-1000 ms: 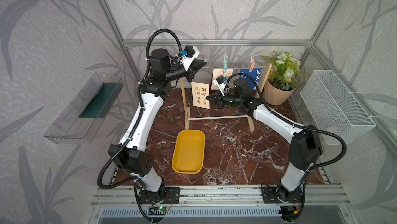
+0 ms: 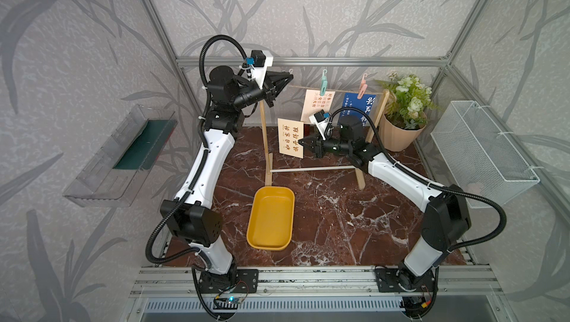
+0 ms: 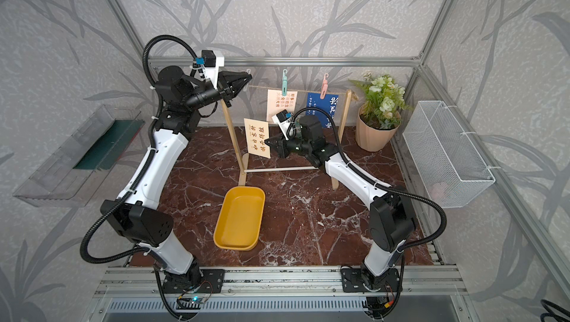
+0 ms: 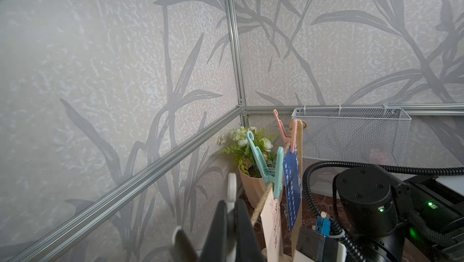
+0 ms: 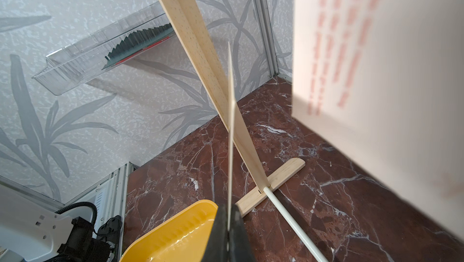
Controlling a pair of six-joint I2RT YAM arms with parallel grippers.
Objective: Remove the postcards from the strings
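A cream postcard stands in my shut right gripper, seen edge-on from the right wrist. A second cream postcard and a blue postcard hang from the string under a mint clothespin and a pink clothespin. My left gripper is raised above the string's left end, shut on a pale clothespin.
The wooden rack stands on the marble table behind a yellow tray. A potted plant is at the back right. Baskets hang on both side walls.
My left gripper has risen, and the right gripper with its postcard has shifted slightly right. The remaining clothespins and postcards on the string sit higher.
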